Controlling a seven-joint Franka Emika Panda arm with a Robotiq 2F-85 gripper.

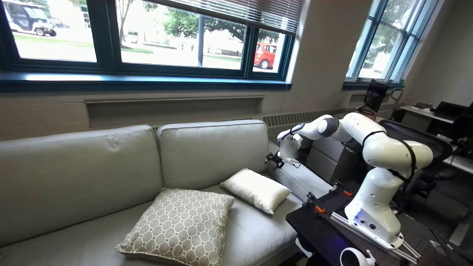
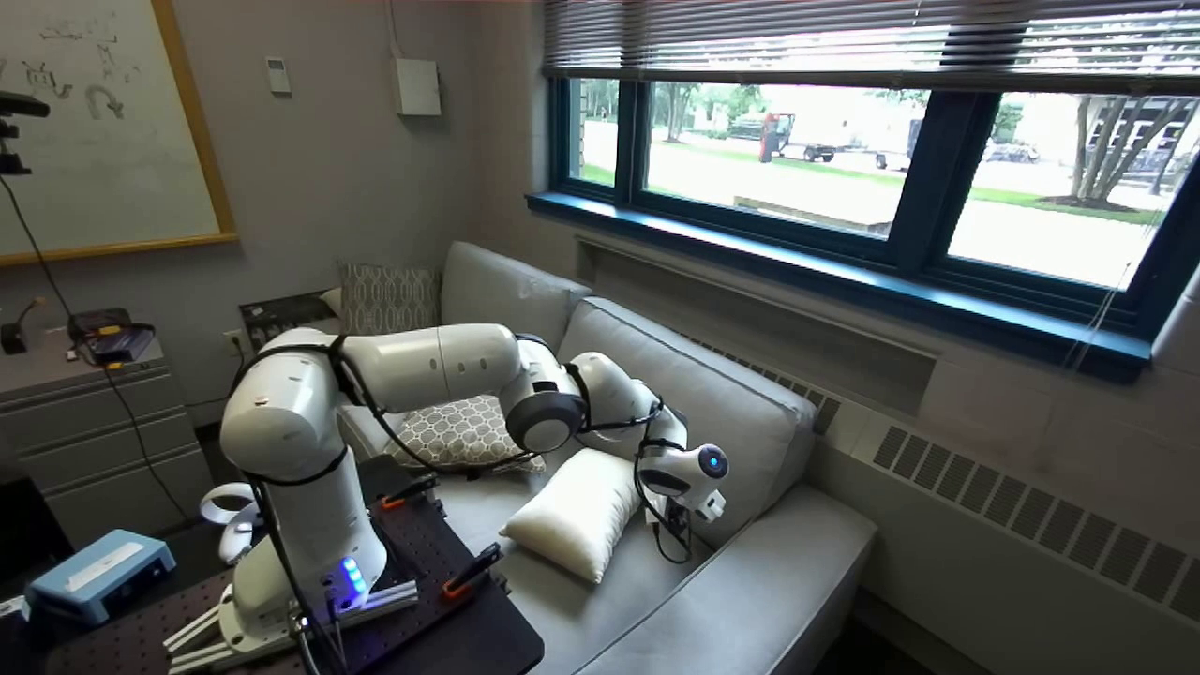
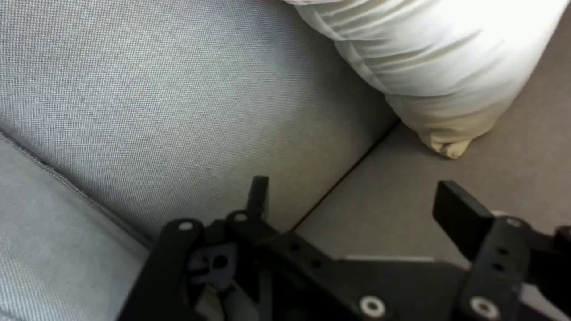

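Observation:
A plain white pillow lies on the sofa seat near its right armrest. In the wrist view one corner of the white pillow shows at the upper right, beyond the fingertips and apart from them. My gripper is open, its two dark fingers spread with only sofa fabric showing between them. From exterior view 1, the gripper hangs above the sofa's corner, by the armrest and behind the pillow. In exterior view 2 the arm's wrist hides most of it. A patterned cushion rests left of the white pillow.
The grey sofa's backrest and armrest close in around the gripper. A black table carrying the arm's base stands against the sofa's front, with orange-handled clamps on its edge. Bare seat lies in front of the pillow.

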